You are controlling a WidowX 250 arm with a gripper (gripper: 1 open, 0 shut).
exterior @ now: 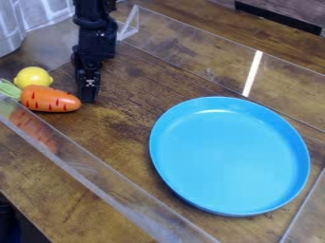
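Note:
My black gripper (90, 87) hangs at the upper left over the wooden table, its fingertips low just beside the pointed end of an orange toy carrot (48, 100) with a pale green top. A yellow lemon (32, 78) lies behind the carrot, to the left of my gripper. The fingers are dark and small in this view; they look apart, with nothing clearly between them. A large light-blue plate (229, 152) rests on the right.
Clear plastic walls run along the table (165, 76) edges at front left, back and right. A white ribbed container (10, 24) stands at the top left. Bare wood lies between my gripper and the plate.

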